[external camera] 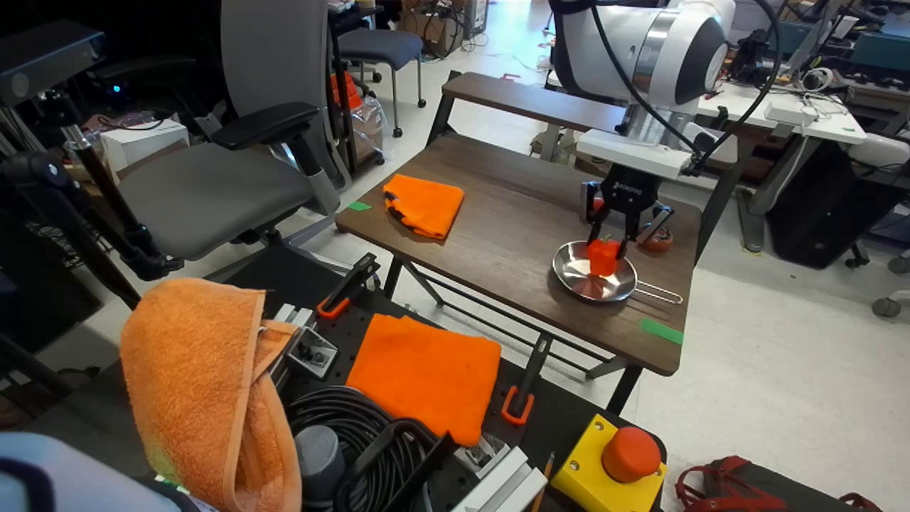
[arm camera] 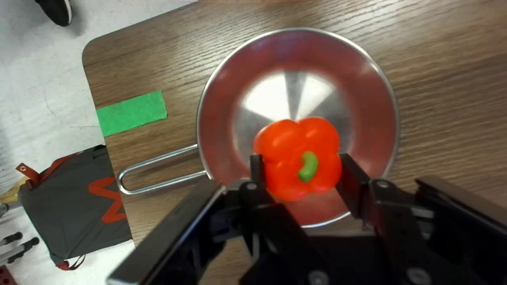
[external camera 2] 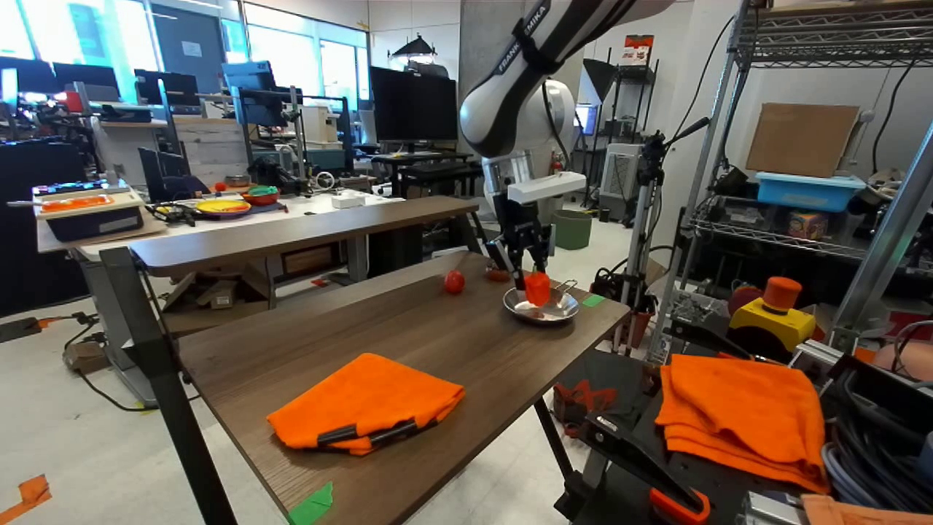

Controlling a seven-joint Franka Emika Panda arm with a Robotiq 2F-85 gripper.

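Observation:
In the wrist view my gripper is shut on a red bell pepper (arm camera: 285, 142) with a green stem, one finger on each side of it. Behind the pepper lies a steel pan (arm camera: 380, 99), its wire handle (arm camera: 159, 164) pointing towards the table corner. From exterior view 1 the pepper (external camera: 603, 257) shows inside the pan's outline (external camera: 569, 274), below my arm. Exterior view 2 has the pepper (external camera 2: 537, 289) over the pan (external camera 2: 555, 315) as well; I cannot tell whether it touches the pan's bottom.
A round red object (external camera 2: 454, 281) and a reddish-brown one (external camera: 657, 240) sit near the pan. At the table's other end lies a folded orange cloth (external camera: 424, 205). Green tape (external camera: 662, 331) marks the edge by the handle. Between cloth and pan the table is clear.

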